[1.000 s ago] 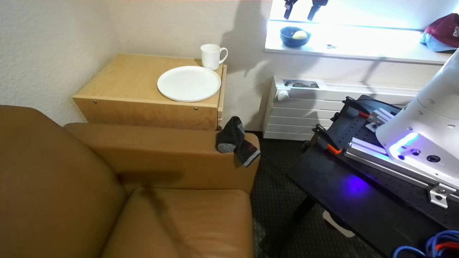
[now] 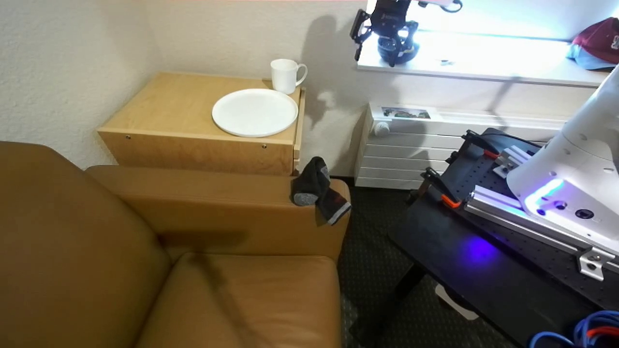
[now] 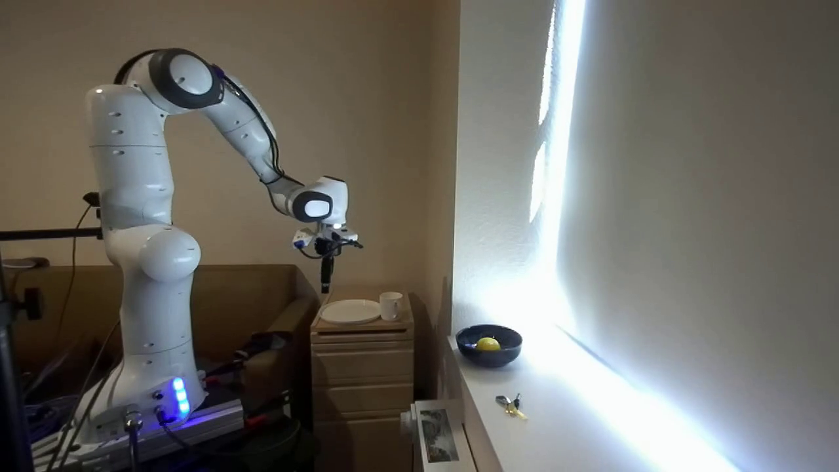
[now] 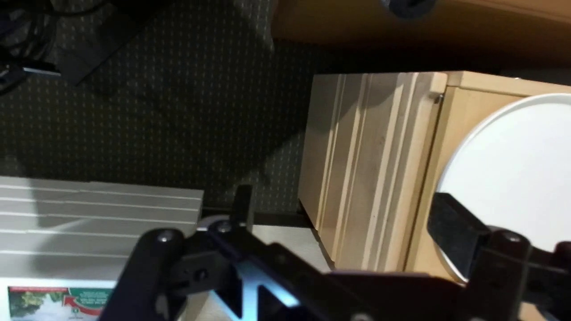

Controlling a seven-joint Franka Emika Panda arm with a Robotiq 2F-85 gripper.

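Observation:
High in exterior view 1, my gripper [image 2: 375, 55] stands open, its fingers spread, partly in front of the dark bowl [image 2: 407, 56] on the windowsill. In the wrist view the open gripper has the cabinet with its white plate, the radiator and the floor below, far beneath its fingers. The same bowl [image 3: 489, 358] shows a yellow fruit [image 3: 487, 343] in it. On the wooden cabinet lies a white plate [image 2: 255, 112], flat, with a white mug [image 2: 284, 76] upright beside it. A dark grey sock [image 2: 311, 184] drapes over the sofa's armrest.
The brown sofa [image 2: 249, 301] fills the left. Against the wall sits a white radiator [image 2: 394, 153]. Keys [image 3: 512, 405] lie on the sill near the bowl, and a red cap [image 2: 600, 41] sits farther along. The cabinet top [image 2: 180, 95] is clear left of the plate.
My gripper has come lower in exterior view 1 and a little to the left, and it now covers part of the bowl. Plate, mug and sock have stayed put.

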